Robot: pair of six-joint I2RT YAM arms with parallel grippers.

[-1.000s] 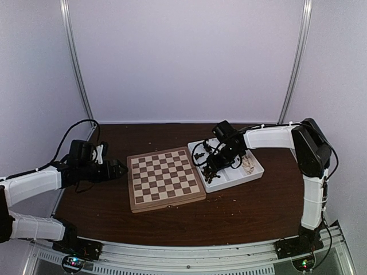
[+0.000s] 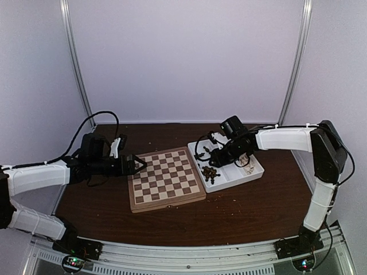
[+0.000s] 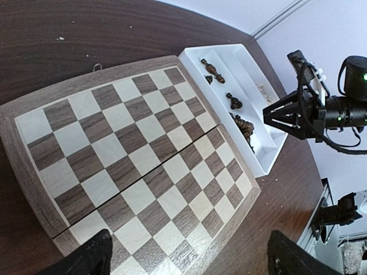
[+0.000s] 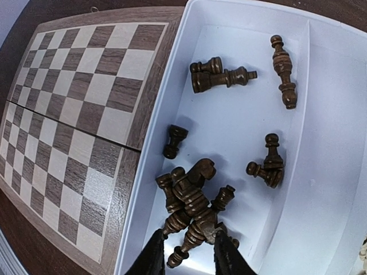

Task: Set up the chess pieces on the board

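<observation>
The chessboard (image 2: 166, 176) lies flat, all its squares bare. Dark chess pieces (image 4: 195, 206) lie heaped in the near part of the white box's left compartment, with several more scattered behind. Over the board's left edge, my left gripper (image 2: 141, 165) stands open and empty; its fingers (image 3: 86, 258) frame the near squares. My right gripper hovers above the box, its fingers (image 4: 222, 258) partly closed with a gap between. Dark pieces show through that gap, but I cannot tell whether one is held.
The white box (image 3: 226, 51) stands against the board's right side, a divider (image 4: 298, 114) splitting it. Pale pieces (image 2: 246, 166) lie in its other compartment. Dark table (image 2: 258, 212) is clear in front of the box.
My left gripper has moved right to the board's left edge, and its fingers now show spread. The right arm has shifted a little to the right, uncovering the heap of dark pieces.
</observation>
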